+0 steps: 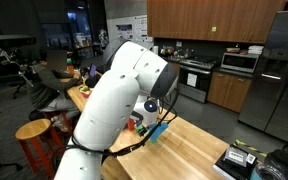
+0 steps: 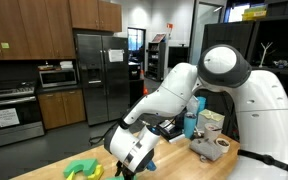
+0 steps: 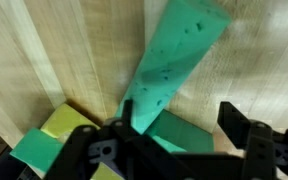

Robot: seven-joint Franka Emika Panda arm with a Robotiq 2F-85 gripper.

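A long green block (image 3: 169,62) lies slantwise on the wooden table in the wrist view. Below its lower end is a darker green block (image 3: 181,131), between the spread fingers of my gripper. The left finger (image 3: 104,143) overlaps the blocks from this angle; the right finger (image 3: 249,137) stands apart over bare wood. A yellow block (image 3: 68,122) and another green block (image 3: 34,149) sit at the lower left. Whether either finger touches a block cannot be told. In exterior view 2 the gripper (image 2: 127,168) is low over the table, near green blocks (image 2: 81,165).
To the right on the table are a blue container (image 2: 191,127), a white bowl (image 2: 223,145) and several other items. A dark boxy object (image 1: 236,160) stands at the table's near right in exterior view 1. The table's middle (image 1: 189,150) is clear.
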